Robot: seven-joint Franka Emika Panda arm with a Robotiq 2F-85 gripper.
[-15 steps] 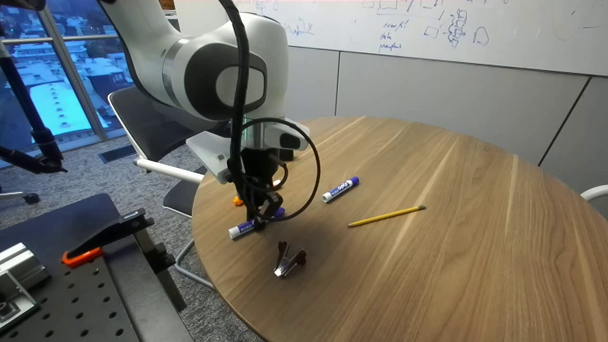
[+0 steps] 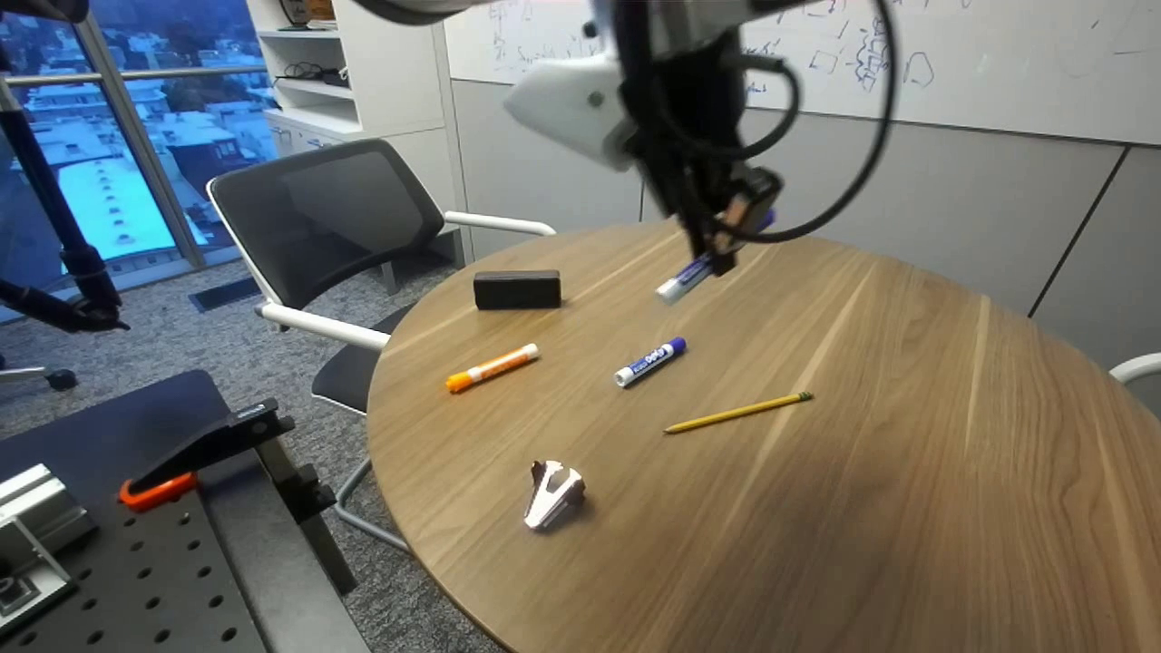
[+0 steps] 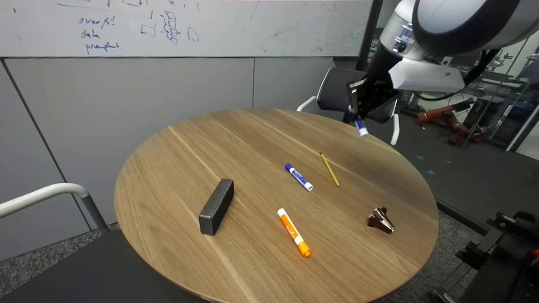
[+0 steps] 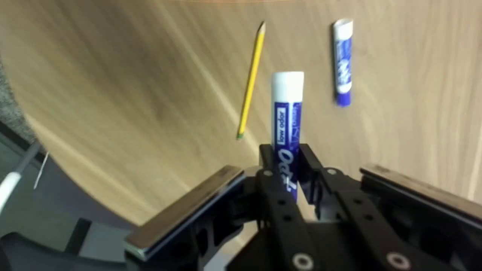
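Observation:
Held up above the table, a blue-and-white marker is pinched between the black fingers of my gripper. Its white end points away from the gripper; the other end is hidden in the wrist view. In exterior view 1 the gripper is over the far part of the table, somewhat blurred. Exterior view 2 has it at the upper right, the held marker pointing down. A second blue marker lies on the table, with a yellow pencil near it.
An orange marker, a black eraser-like block and a staple remover also lie on the round wooden table. Chairs stand around its edge. The table's right side in exterior view 1 is clear.
In exterior view 1 my arm has risen and swung right and back from the table's left edge, carrying the marker. The orange marker and black block, partly covered before, now show fully.

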